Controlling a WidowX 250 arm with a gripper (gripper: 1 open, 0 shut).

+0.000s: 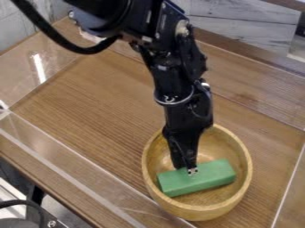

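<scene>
My black gripper [191, 167] reaches down into a tan bowl [163, 201] in the lower middle of the view, its tips at the upper edge of a green rectangular block [198, 182] that lies in the bowl. The fingers look shut; whether anything is between them is not clear, as the tips are small and partly dark against the block.
The wooden table [89, 116] is clear to the left and behind the bowl. A clear raised edge runs along its left and front sides. A pale wooden wall stands at the back, and a black cable lies at the lower left.
</scene>
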